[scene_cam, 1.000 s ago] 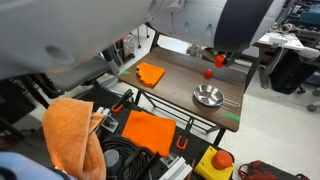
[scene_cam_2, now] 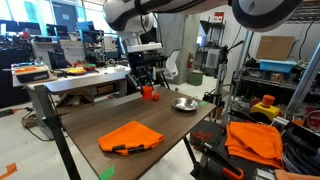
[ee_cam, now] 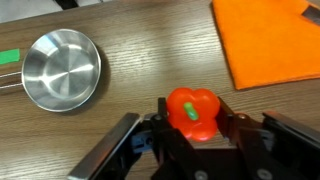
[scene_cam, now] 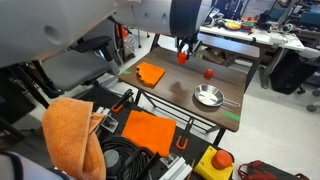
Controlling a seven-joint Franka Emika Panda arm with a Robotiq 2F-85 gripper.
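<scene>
A round red object (ee_cam: 193, 106) with a yellow-green mark is held between the fingers of my gripper, which is shut on it. In exterior view 1 the held object (scene_cam: 183, 57) hangs over the far part of the wooden table, left of a second red object (scene_cam: 208, 73) that rests there. A metal pan (ee_cam: 64, 72) with a handle appears empty at the left of the wrist view. An orange cloth (ee_cam: 268, 42) lies flat on the opposite side, and the gripper is between the two. How high the held object is above the wood is hard to tell.
Bare wood (scene_cam: 178, 86) lies between cloth and pan. In exterior view 2, a dark object (scene_cam_2: 130, 148) lies on the cloth's near edge. A stool with another orange cloth (scene_cam: 148, 130) and a yellow object (scene_cam: 212, 165) stand nearer the camera.
From the right side, beyond the resting red object, my gripper has carried the held one leftward over the table. Pan and cloth are unmoved.
</scene>
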